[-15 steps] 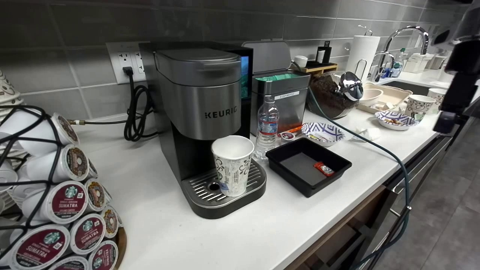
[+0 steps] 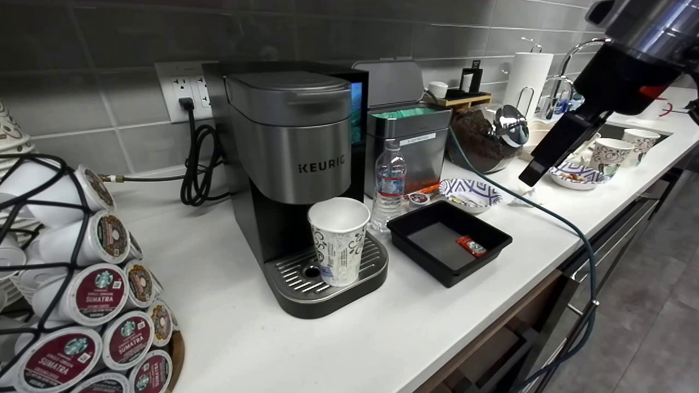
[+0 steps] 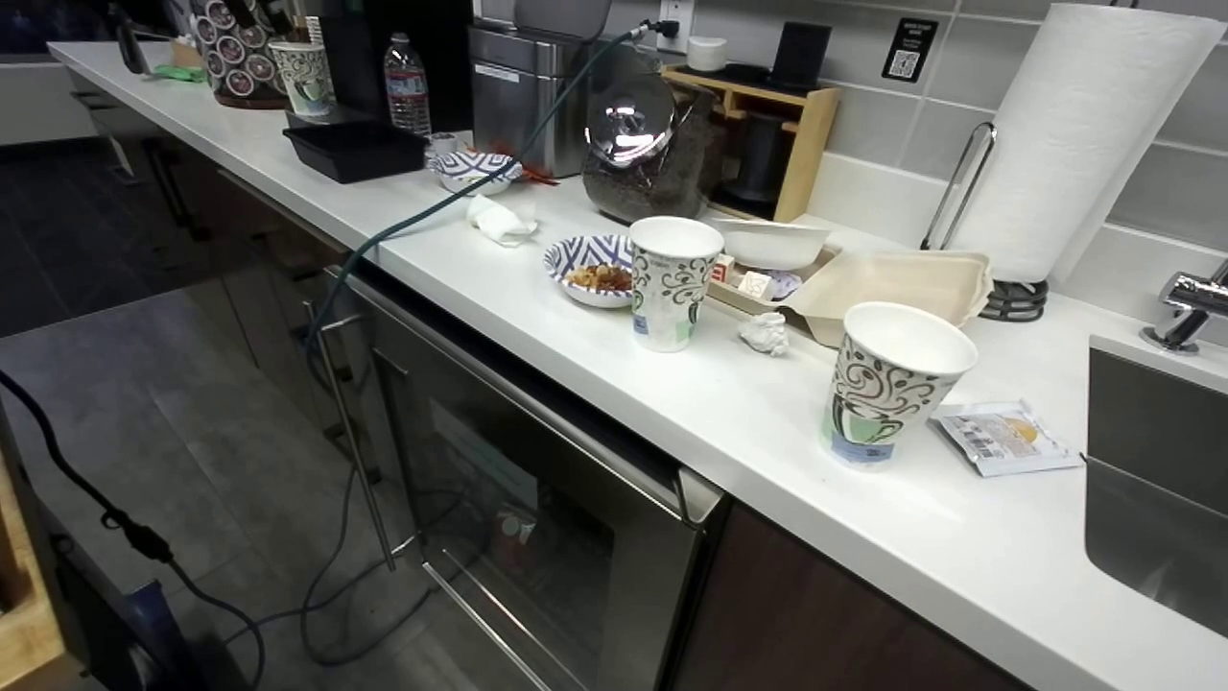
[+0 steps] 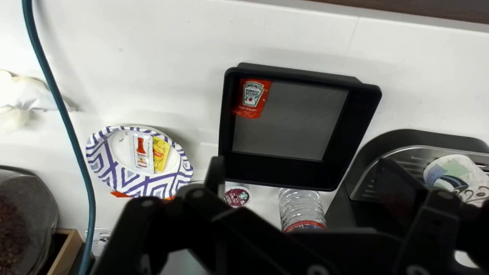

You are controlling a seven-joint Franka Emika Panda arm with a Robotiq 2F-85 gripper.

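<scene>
In the wrist view my gripper is open, its two fingers wide apart with nothing held between them. Beyond the fingertips lies a black tray (image 4: pixel 300 170) with a red ketchup packet (image 4: pixel 252 97) in one corner. Exterior view 1 has the gripper (image 2: pixel 532 171) high over the counter, right of the tray (image 2: pixel 419 262) and clear of it. A patterned bowl (image 4: pixel 98 160) holds a white packet (image 4: pixel 142 151) and a yellow packet (image 4: pixel 160 153). Close to the tray are a coffee pod (image 4: pixel 237 197) and a water bottle (image 4: pixel 300 208).
A Keurig coffee maker (image 2: pixel 298 154) has a paper cup (image 2: pixel 339 245) on its drip tray. A teal cable (image 2: pixel 563 222) crosses the counter. Farther along stand two paper cups and a food bowl (image 3: pixel 570 259). Bare counter (image 2: pixel 367 347) lies in front of the coffee maker.
My arm has swung left in exterior view 1, from the right edge toward the tray, and now hides part of the sink area. The objects on the counter look unmoved.
</scene>
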